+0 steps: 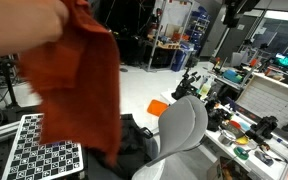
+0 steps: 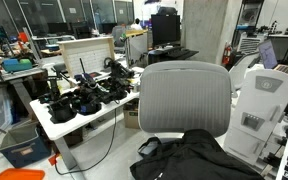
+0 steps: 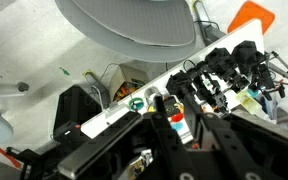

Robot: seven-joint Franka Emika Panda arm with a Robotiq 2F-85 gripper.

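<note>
An orange cloth [image 1: 79, 85], blurred, hangs from a person's hand [image 1: 19, 22] close to the camera in exterior view 1. It covers part of the black-and-white patterned board [image 1: 22, 150]; no blue bottle shows there now. My gripper is open at the bottom of the wrist view, above the table with clutter, and I see nothing held in it. A grey chair back [image 3: 134, 25] lies at the top of that view, and the same chair back [image 2: 184, 98] stands central in exterior view 2.
A black jacket [image 2: 194, 158] lies by the chair. The white table [image 2: 74, 122] carries several dark devices [image 2: 89, 92]. Orange mats [image 2: 22, 174] lie on the floor. Bare floor [image 1: 139, 90] shows behind the chair.
</note>
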